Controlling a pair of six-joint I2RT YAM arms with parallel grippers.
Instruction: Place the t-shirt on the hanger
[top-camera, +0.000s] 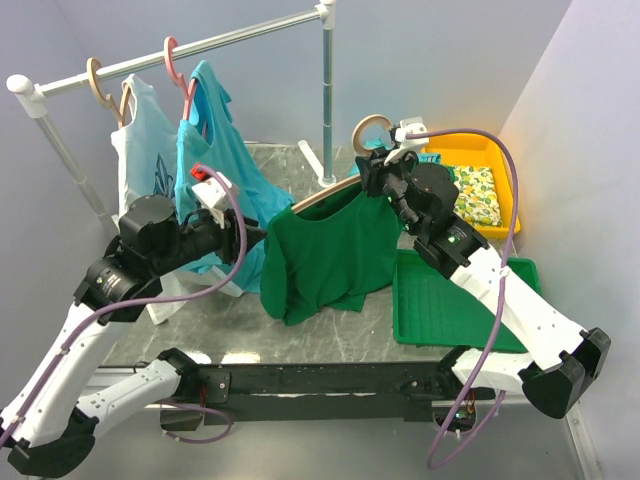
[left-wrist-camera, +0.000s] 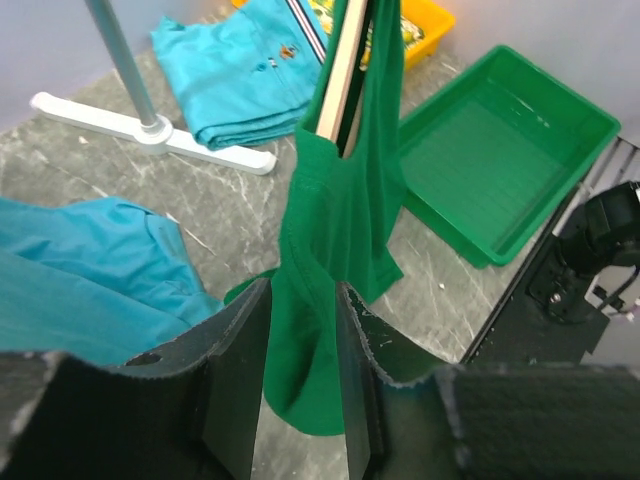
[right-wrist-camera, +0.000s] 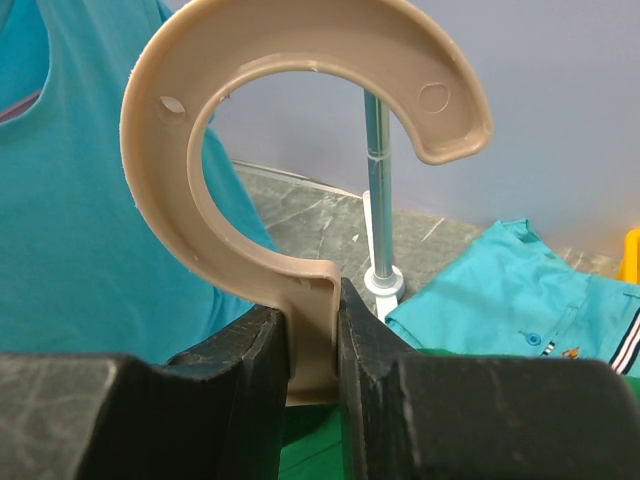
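A green t-shirt (top-camera: 330, 250) hangs from a tan hanger (top-camera: 327, 198) in the middle of the workspace. Just below the hook, my right gripper is shut on the hanger's neck; the curved hook (right-wrist-camera: 165, 150) rises above its fingers. My left gripper (top-camera: 258, 236) is at the shirt's left shoulder. In the left wrist view its fingers (left-wrist-camera: 250, 340) stand apart, with green cloth (left-wrist-camera: 305, 310) showing in the gap; whether either finger touches the cloth is not clear. One bare end of the hanger (left-wrist-camera: 345, 80) shows at the collar.
A rack rail (top-camera: 215, 40) at back left carries a white garment (top-camera: 145, 140) and a blue garment (top-camera: 215, 130), close behind my left arm. A folded blue shirt (left-wrist-camera: 240, 75), a yellow bin (top-camera: 470, 150) and an empty green tray (top-camera: 460, 300) lie to the right.
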